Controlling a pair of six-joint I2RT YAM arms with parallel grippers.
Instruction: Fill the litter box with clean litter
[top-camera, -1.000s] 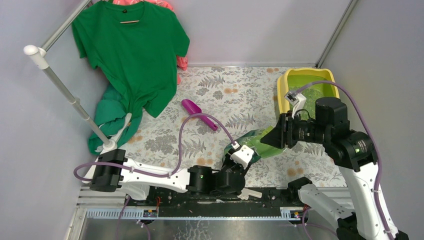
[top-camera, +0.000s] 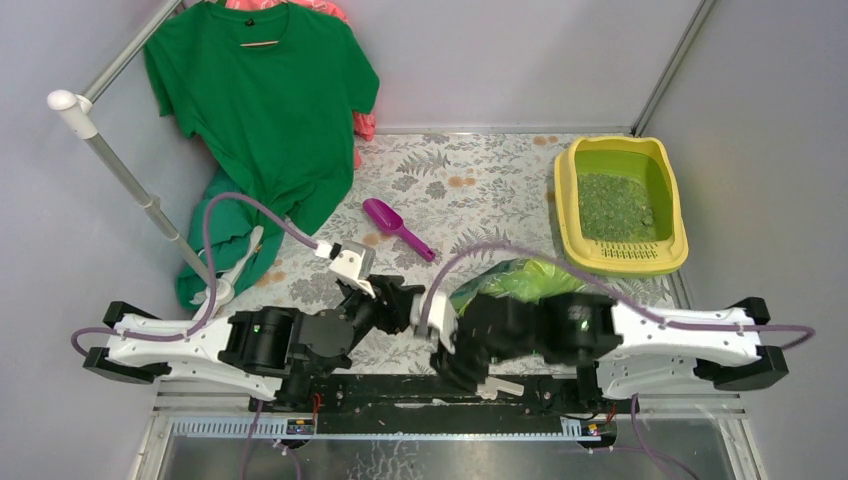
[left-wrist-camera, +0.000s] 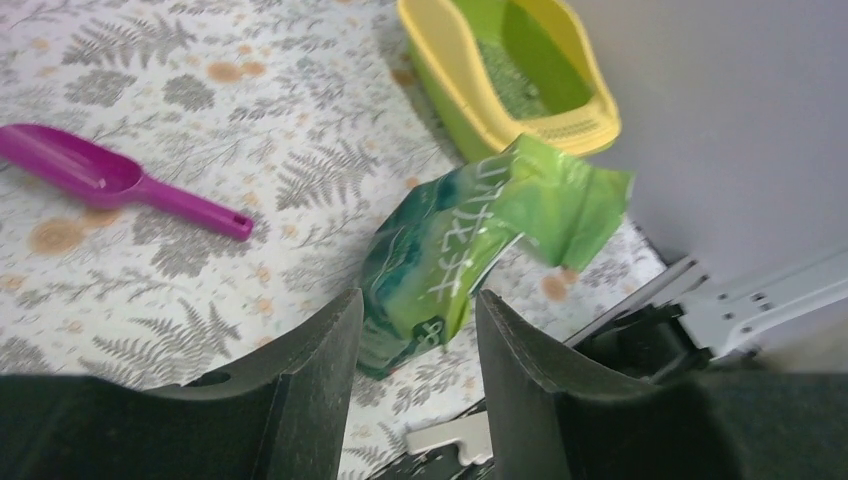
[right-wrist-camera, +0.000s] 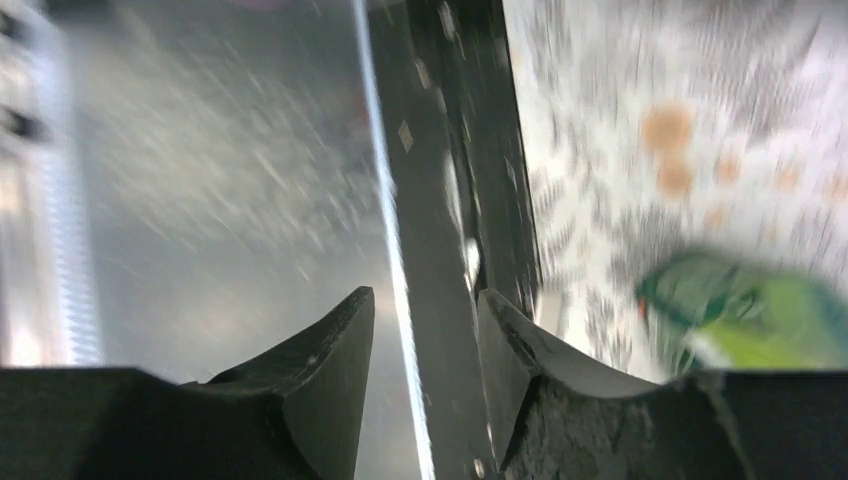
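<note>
At the right back stands the yellow-green litter box, with greenish-grey litter across its floor. The green litter bag lies crumpled on the mat in front of it, partly covered by my right arm in the top view. In the left wrist view the whole bag shows, untouched by either gripper. My left gripper is open, its fingertips apart with nothing held. Open and empty too is my right gripper, high over the front edge, with the bag off to its right.
A purple scoop rests mid-mat. On the left, a green shirt hangs beside a metal rack. A flat white piece lies by the dark front strip. Both arms are close together at the front centre.
My right arm swung away from beside the box and bag to the front centre, blurred by motion. The left gripper pulled back leftward off the bag. Neither gripper is at the bag now.
</note>
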